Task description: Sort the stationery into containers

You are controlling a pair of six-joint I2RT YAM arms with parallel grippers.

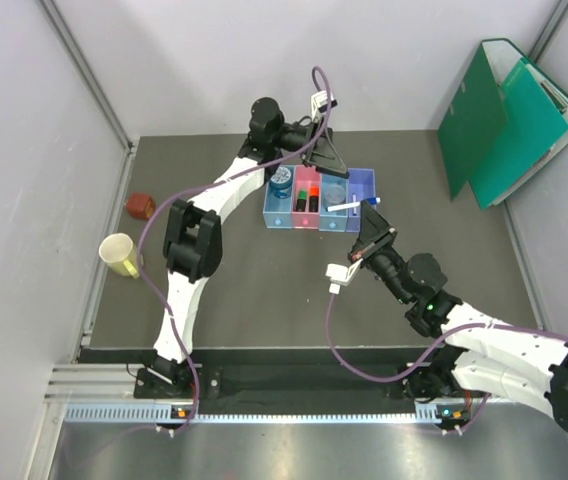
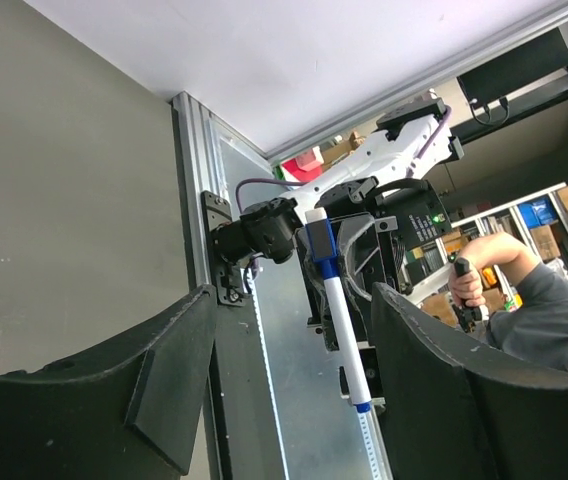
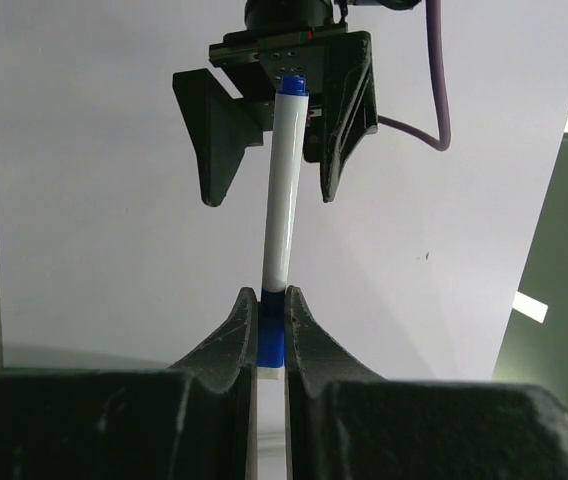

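Observation:
A white marker with blue ends (image 3: 284, 190) is held level in my right gripper, which is shut on it; in the top view the marker (image 1: 349, 206) crosses the right part of the four-compartment organizer (image 1: 276, 218). My left gripper stands open above the organizer, facing the marker (image 2: 342, 325), with nothing clearly between its fingers. In the top view short markers (image 1: 313, 198) stand in the pink compartment, and round containers (image 1: 280, 180) sit in blue ones.
A red block (image 1: 140, 205) and a pale yellow mug (image 1: 120, 254) are at the left. Green binders (image 1: 509, 130) stand at the back right. The front middle of the table is clear.

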